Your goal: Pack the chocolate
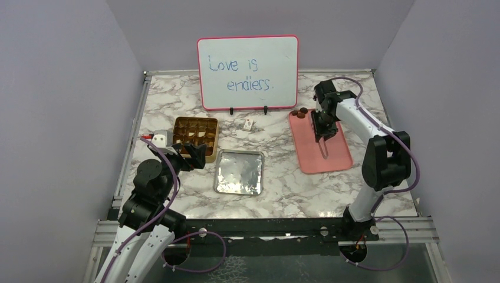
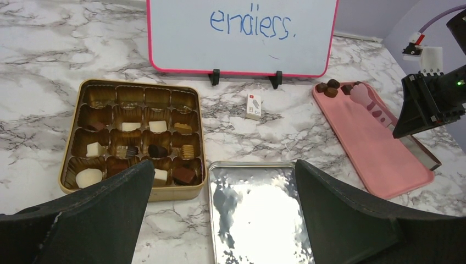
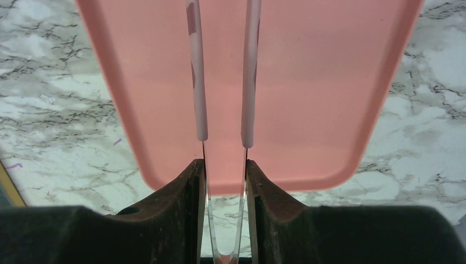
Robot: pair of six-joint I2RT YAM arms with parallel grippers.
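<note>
The gold chocolate box (image 2: pixel 82 126) holds assorted chocolates in many compartments, with some cells empty. A pink tray (image 1: pixel 309 162) on the right carries several dark chocolates (image 2: pixel 331 91) at its back end. My right gripper (image 1: pixel 321 138) is over that tray, holding a long pink tong-like tool (image 3: pixel 250 82) whose two arms stand apart over bare tray surface in the right wrist view, with nothing seen between them. My left gripper (image 1: pixel 191 150) hovers open by the gold box, nothing between its fingers.
A steel tray (image 1: pixel 239 174) lies in front centre. A small white box (image 2: pixel 253 107) rests behind it. A whiteboard (image 1: pixel 247 53) on stands is at the back. The table between the trays is clear.
</note>
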